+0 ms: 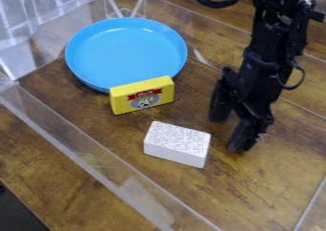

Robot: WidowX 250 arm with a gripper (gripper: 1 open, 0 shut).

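Observation:
My black gripper (234,126) is low over the wooden table at the right, its fingers apart and open, with nothing seen between them. To its lower left lies a white speckled block (177,143). A yellow box with a red label (141,94) sits left of the gripper, above the white block. A blue plate (126,53) lies at the back left, behind the yellow box.
A clear plastic edge (90,151) runs along the left and back of the work area. Bare wood (254,192) is free at the front right and behind the arm.

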